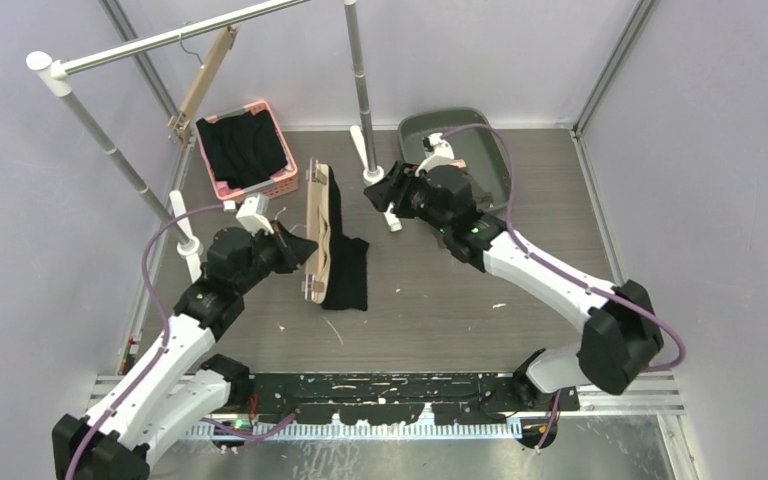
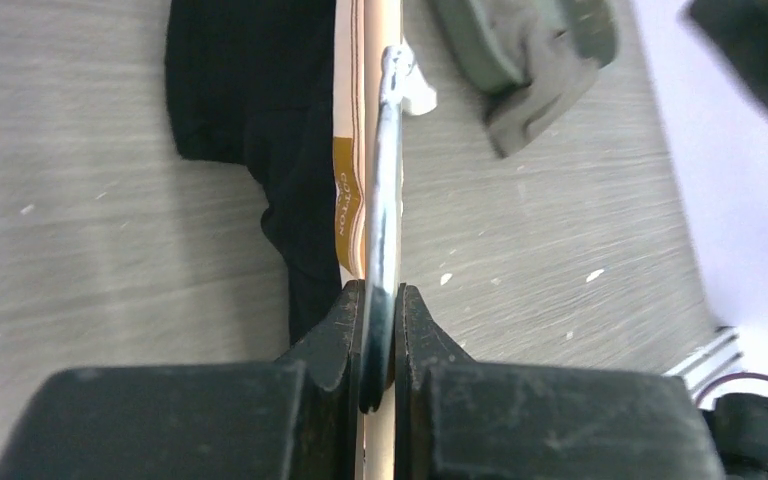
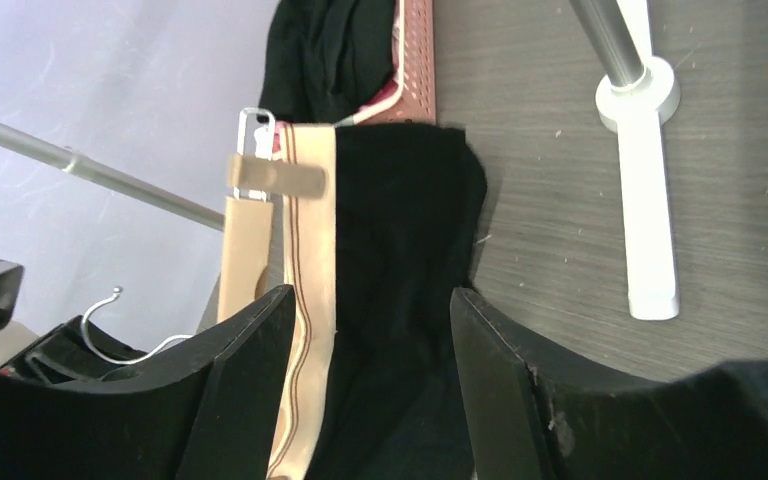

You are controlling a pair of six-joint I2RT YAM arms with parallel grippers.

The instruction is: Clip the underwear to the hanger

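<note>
A wooden hanger (image 1: pixel 316 210) with metal clips stands lengthwise in mid-workspace, black underwear (image 1: pixel 345 275) along its right side, the cream striped waistband (image 3: pixel 309 260) beside the wood. My left gripper (image 1: pixel 305 252) is shut on the hanger's middle; in the left wrist view its fingertips (image 2: pixel 415 315) close round the bar. My right gripper (image 1: pixel 392 192) is raised to the right of the underwear's upper end, its fingers apart, with the black fabric seen beyond them in the right wrist view. Whether the clips grip the waistband is unclear.
A pink basket (image 1: pixel 290 178) of black garments stands at back left, a grey bin (image 1: pixel 490 145) with a garment at back right. The rack's posts (image 1: pixel 358 70) and white feet flank the middle. Another hanger (image 1: pixel 205 78) hangs from the rail. Floor at front right is clear.
</note>
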